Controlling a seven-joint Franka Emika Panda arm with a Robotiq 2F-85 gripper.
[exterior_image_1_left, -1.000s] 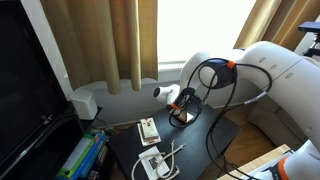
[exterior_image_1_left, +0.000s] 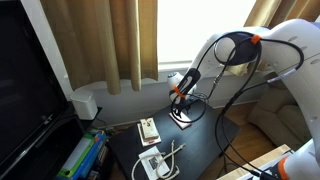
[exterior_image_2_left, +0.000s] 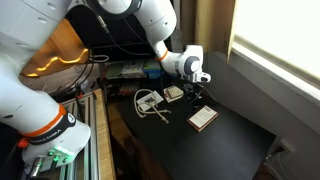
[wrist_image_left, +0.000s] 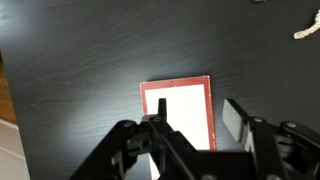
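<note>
My gripper stands with a wide gap between its fingers. In the wrist view a white rectangular item with a reddish-brown border (wrist_image_left: 182, 108) lies flat beneath it, its lower part hidden by the gripper. Nothing shows held between the fingers. In exterior view 2 a similar flat bordered item (exterior_image_2_left: 203, 119) rests on the dark table, and a second one (exterior_image_2_left: 173, 94) lies farther left, close to the arm. From exterior view 1, the gripper (exterior_image_1_left: 177, 98) appears at the table's far side, near one flat item (exterior_image_1_left: 180, 117).
A white cable (exterior_image_2_left: 150, 115) and a small white device (exterior_image_2_left: 150, 100) lie on the dark table (exterior_image_2_left: 235, 145). Curtains and a window wall stand behind the far edge. Colourful boxes or books (exterior_image_1_left: 80, 152) are stacked at the left. The table's right part is clear.
In exterior view 1 the arm's end has shifted up and slightly right. The flat item near it shows more clearly now. The objects on the table look unmoved.
</note>
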